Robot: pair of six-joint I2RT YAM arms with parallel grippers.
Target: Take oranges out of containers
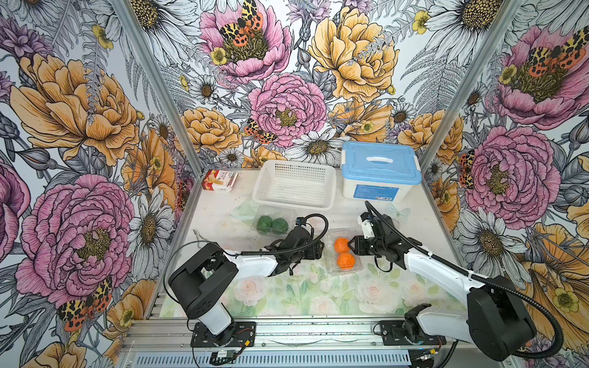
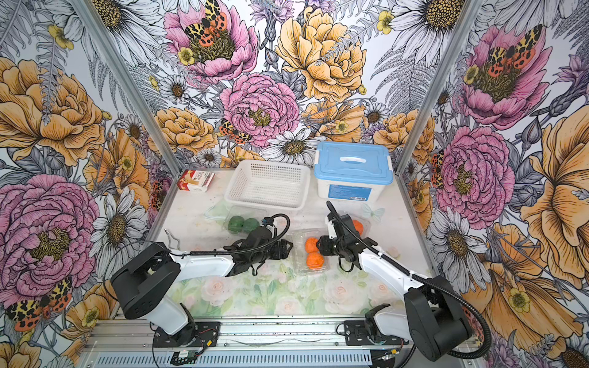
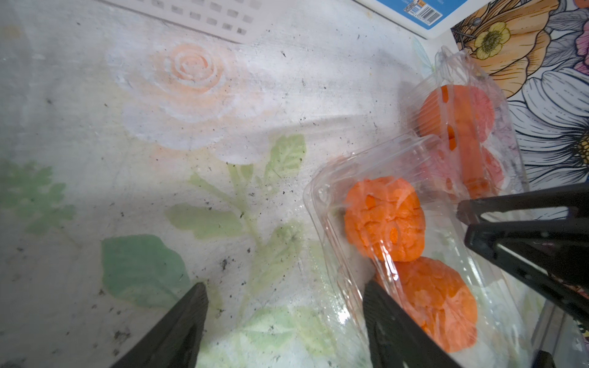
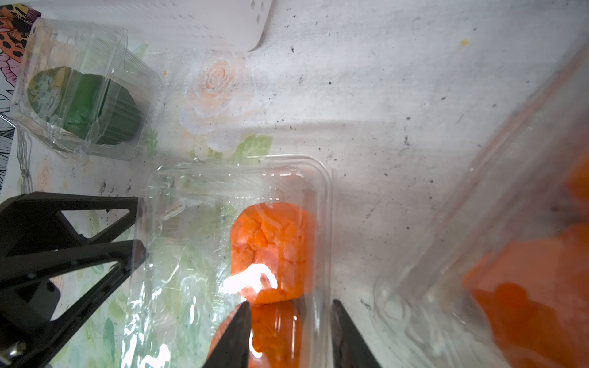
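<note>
A clear container (image 4: 184, 184) with two oranges (image 4: 268, 251) stands in the middle, between my two grippers. My left gripper is at its left side, fingers apart, nothing seen between them but table and container edge. My right gripper is at its right side, fingers apart around part of that container's wall; whether it touches cannot be told. A second clear container (image 3: 466, 92) with oranges sits behind the right arm, partly hidden in the top views.
A clear container of green fruit (image 1: 273, 224) stands at the back left. Behind are a white basket (image 1: 294, 184), a blue-lidded box (image 1: 380, 171) and a small carton (image 1: 217, 180). The front of the table is mostly clear.
</note>
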